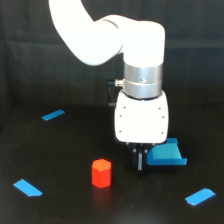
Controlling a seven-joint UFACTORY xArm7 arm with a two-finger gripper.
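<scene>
A red hexagonal block (101, 174) stands on the dark table, left of the middle and nearer the camera than the gripper. My gripper (139, 164) points down under the white arm, to the right of the block and apart from it. Its dark fingers blend into the black table, so their opening is hard to make out. No object shows between them. Just behind and to the right lies a blue open box or tray (167, 154), its left part hidden by the gripper.
Blue tape strips mark the table at the far left (53, 115), near left (27, 188) and near right (200, 197). The rest of the black surface looks clear. A dark curtain (40, 50) hangs behind.
</scene>
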